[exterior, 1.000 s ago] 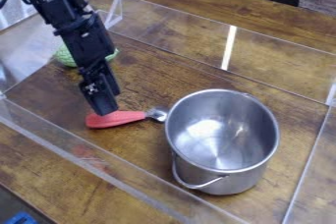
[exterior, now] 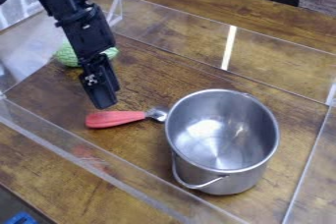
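Observation:
My gripper (exterior: 100,94) points down just above a red-handled utensil (exterior: 116,119), whose metal end reaches toward a steel pot (exterior: 221,128) with a bail handle on the right. The fingers are dark, seen from the side, and appear to hold nothing. Behind the arm, at the upper left, a green textured object (exterior: 69,55) is partly hidden.
Clear plastic barriers border the wooden table (exterior: 171,41). A white strip (exterior: 229,47) lies toward the back. Bare wood is free behind and left of the pot. A blue object (exterior: 19,218) shows at the bottom left corner.

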